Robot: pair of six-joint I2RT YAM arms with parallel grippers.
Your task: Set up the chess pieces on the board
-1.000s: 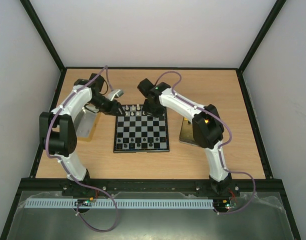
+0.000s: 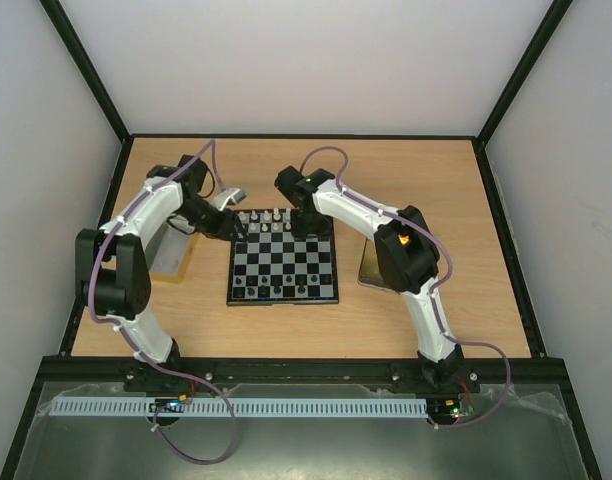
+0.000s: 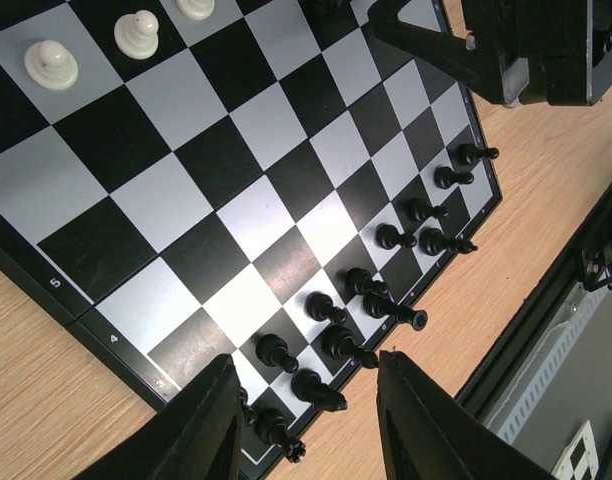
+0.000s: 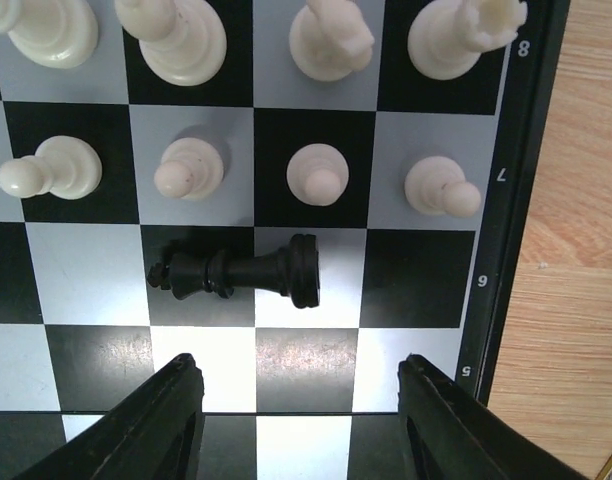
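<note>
The chessboard sits mid-table. White pieces, such as a white rook, stand upright along its far rows. A black king lies on its side in front of the white pawns in the right wrist view. Black pieces stand along the near rows. My right gripper is open over the far part of the board, its fingertips just below the lying king in that view. My left gripper is open above the board's left side, with nothing seen held between its fingers.
A light container stands left of the board, a gold-coloured tray to its right, partly under my right arm. The table's far right is clear. Both arms reach close to each other over the board's far half.
Both arms have shifted slightly: my left gripper a little down toward the near side in the top view, my right arm's elbow slightly as well.
</note>
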